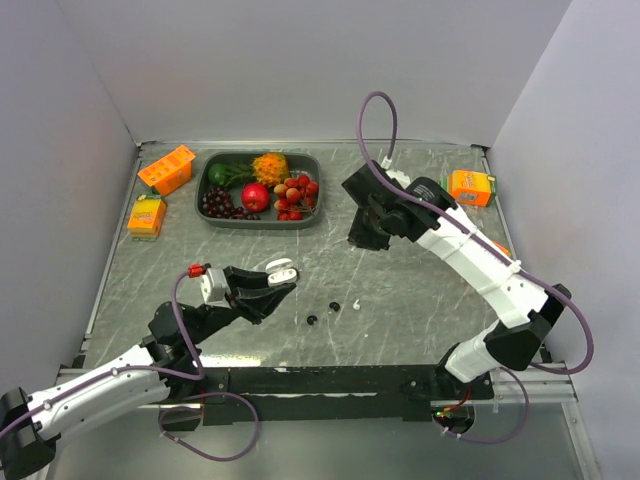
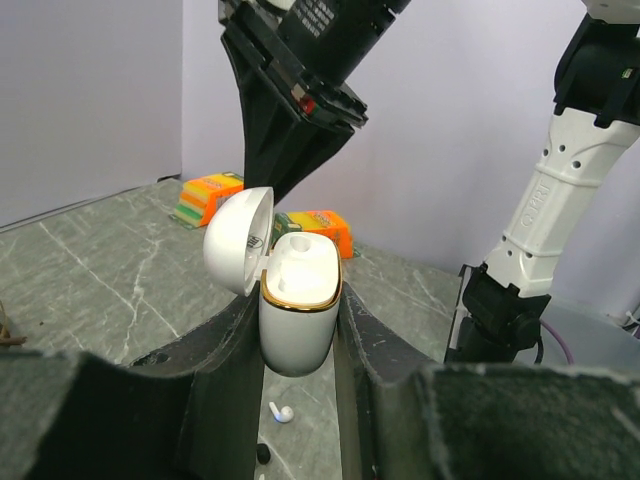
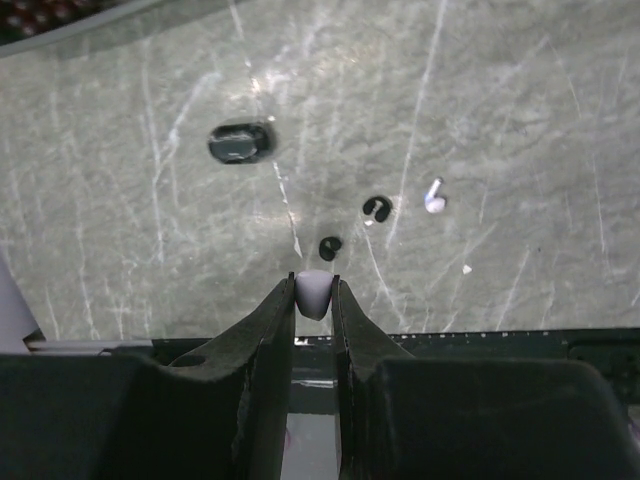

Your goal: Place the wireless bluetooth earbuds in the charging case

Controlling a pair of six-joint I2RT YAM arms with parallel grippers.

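The white charging case (image 2: pixel 298 300), lid (image 2: pixel 235 240) flipped up, is held upright in my left gripper (image 1: pixel 275 290), shut on it. My right gripper hangs above the table, shut on a small white object, likely an earbud; in the top view its fingertips are hidden. A white earbud (image 3: pixel 435 200) lies loose on the table, near two small black pieces (image 3: pixel 376 208) (image 3: pixel 329 247).
A tray (image 1: pixel 260 224) of fruit and vegetables stands at the back. Orange boxes (image 1: pixel 147 215) sit at both sides of the table. The central table (image 1: pixel 420 310) is mostly clear.
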